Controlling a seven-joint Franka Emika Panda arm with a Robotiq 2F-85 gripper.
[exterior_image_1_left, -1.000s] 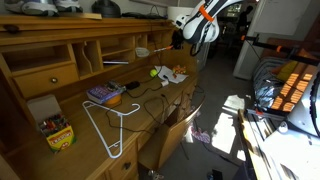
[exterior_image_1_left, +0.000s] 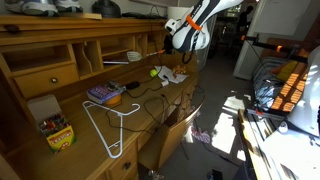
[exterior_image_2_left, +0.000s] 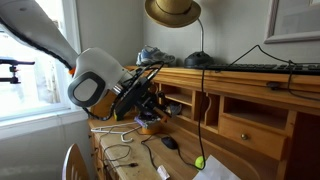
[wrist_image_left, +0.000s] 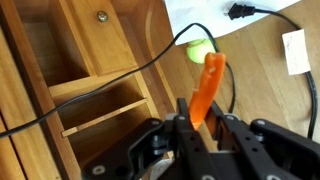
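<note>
An orange, elongated object (wrist_image_left: 208, 88) stands up between the black fingers of my gripper, which is shut on it. From outside, the gripper (exterior_image_2_left: 137, 92) hangs in front of the desk shelves, above the wooden desktop. At the far end of the desk, the gripper (exterior_image_1_left: 170, 42) looks small, and what it holds is too small to make out there. A green ball (wrist_image_left: 199, 49) lies on the desktop beneath, close to a black cable.
White paper (exterior_image_1_left: 174, 75) lies at the desk's far end. Black cables (wrist_image_left: 95, 92) cross the desktop and shelf front. Open cubbyholes (wrist_image_left: 105, 105) border the work area. A white hanger (exterior_image_1_left: 112, 127) and a crayon box (exterior_image_1_left: 56, 132) occupy the near end.
In exterior view 1, my gripper has shifted slightly to the left at the far end of the desk. The hanger and crayon box have stayed in place.
</note>
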